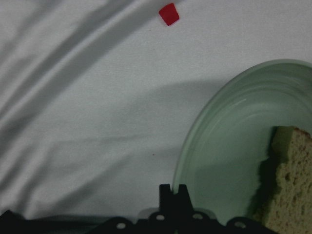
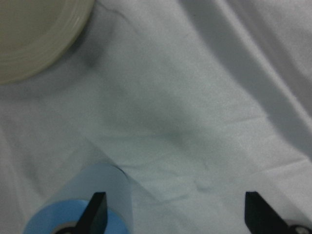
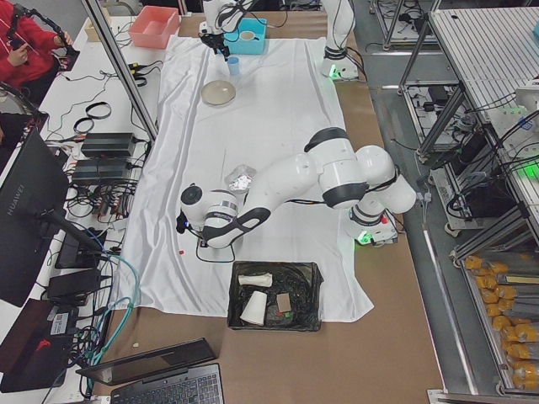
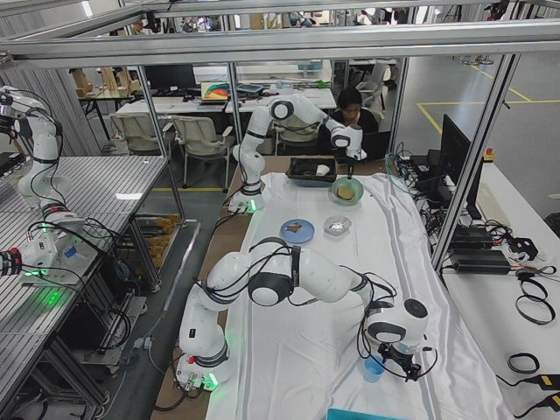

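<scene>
My left gripper is at the rim of a green plate (image 1: 219,136) holding a piece of bread; its dark fingertips sit close together, with the rim between them. A small red piece (image 1: 169,14) lies on the white cloth beyond. My right gripper is open above a light blue cup (image 2: 83,180), which is under the left finger at the lower left of the right wrist view. A beige plate (image 2: 34,39) lies near it.
A black bin (image 3: 274,322), a blue plate (image 4: 297,231), a foil bowl (image 4: 338,226) and a blue container (image 3: 257,42) share the table. Cloth between the arms is largely clear.
</scene>
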